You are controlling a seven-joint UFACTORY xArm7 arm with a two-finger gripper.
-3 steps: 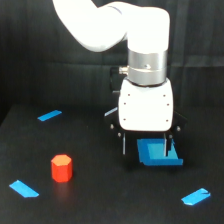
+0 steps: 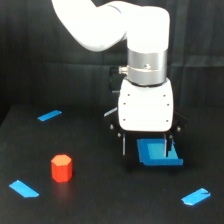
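Note:
My gripper, under a white hand at the end of a white arm, points down over the dark table. Its two thin dark fingers stand wide apart, and nothing shows gripped between them. A blue square object, maybe a shallow box, lies at and behind the right finger, its upper part partly hidden by the hand. I cannot tell how far above the table the fingertips are. To the left, well clear of the gripper, a red-orange hexagonal block stands on the table.
Flat blue strips lie around the work area: one at the back left, one at the front left and one at the front right. The dark table is bare between the red block and the gripper, and at the front middle.

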